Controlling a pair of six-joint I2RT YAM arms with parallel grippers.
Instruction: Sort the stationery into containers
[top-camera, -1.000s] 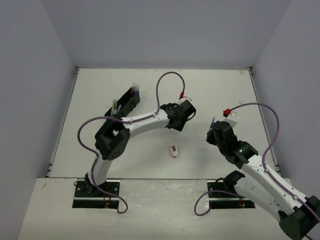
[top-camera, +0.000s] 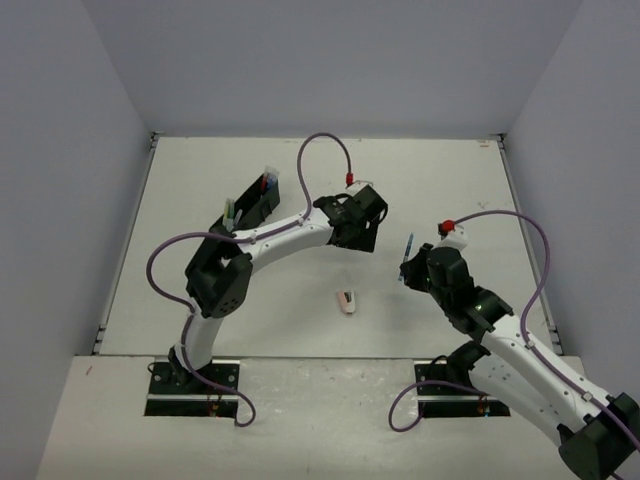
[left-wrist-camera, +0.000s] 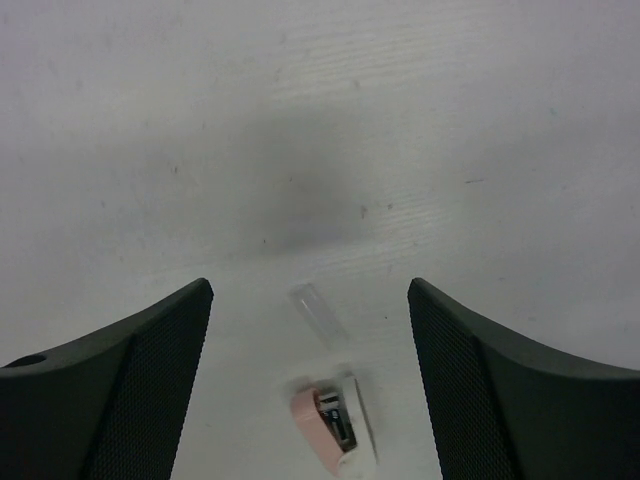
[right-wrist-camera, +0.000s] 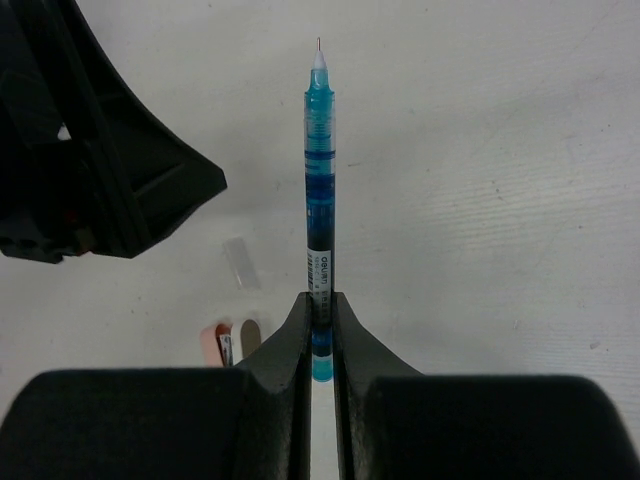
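Note:
A blue pen (right-wrist-camera: 319, 210) stands near its lower end between the fingertips of my right gripper, which is shut on it; its tip points away from the fingers. In the top view the pen (top-camera: 407, 256) is held out over the right half of the table. My left gripper is open and empty, a short way to the left of the pen. On the table below lie a pink and white stapler (top-camera: 346, 302) and a small pale translucent strip (left-wrist-camera: 320, 314). A black container (top-camera: 258, 204) at the back left holds several items of stationery.
My left arm (top-camera: 290, 242) reaches across the table's middle and hides part of the black container. The table's back right (top-camera: 460, 175) and front left (top-camera: 150, 310) are clear. Grey walls rise at the sides and back.
My right gripper has moved a little left with the pen, which now shows more fully. The left gripper has shifted and turned slightly near the middle. The stapler has not moved.

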